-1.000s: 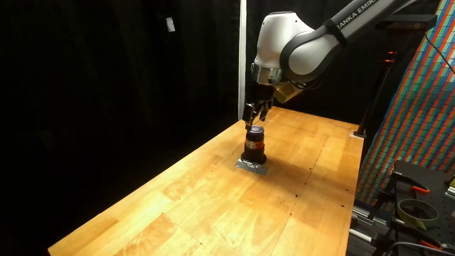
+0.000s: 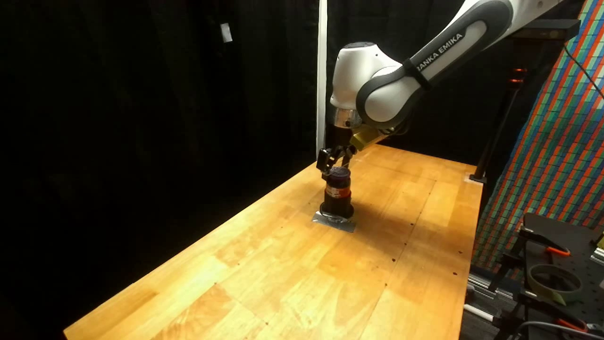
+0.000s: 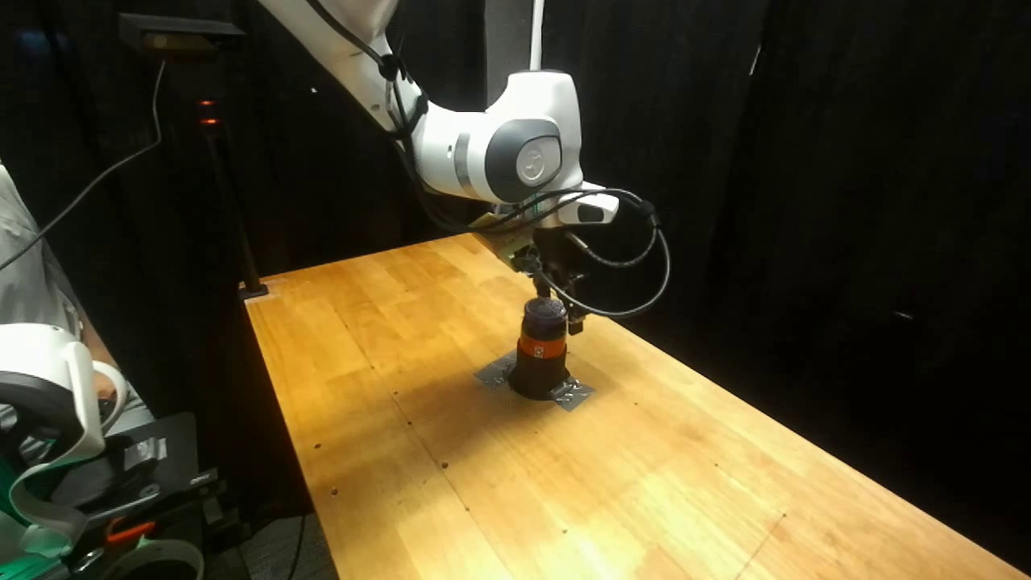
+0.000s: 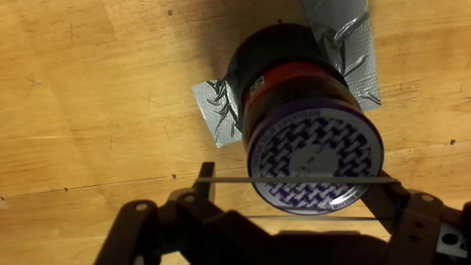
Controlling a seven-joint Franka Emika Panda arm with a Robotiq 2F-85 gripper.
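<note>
A dark jar (image 2: 339,195) with an orange-red label band stands upright in a black round holder (image 3: 537,377), fixed to the table by silver tape (image 4: 351,62). Seen from above, its purple-and-white patterned lid (image 4: 314,159) faces my wrist camera. My gripper is open, one finger to the left of the lid and the other by its right edge. Thin bands stretch between the fingers and pass across the view of the lid. Whether a finger or band touches the lid, I cannot tell.
The wooden table (image 2: 255,277) is bare around the holder. Black curtains hang behind it. Cables (image 3: 667,261) loop out from my wrist. Off the table, a black cart (image 2: 566,243) carries a roll of tape (image 2: 555,282) and clamps.
My arm has come down and shifted slightly left in exterior view 1, bringing the gripper lower around the jar's top. The jar and holder stand where they were.
</note>
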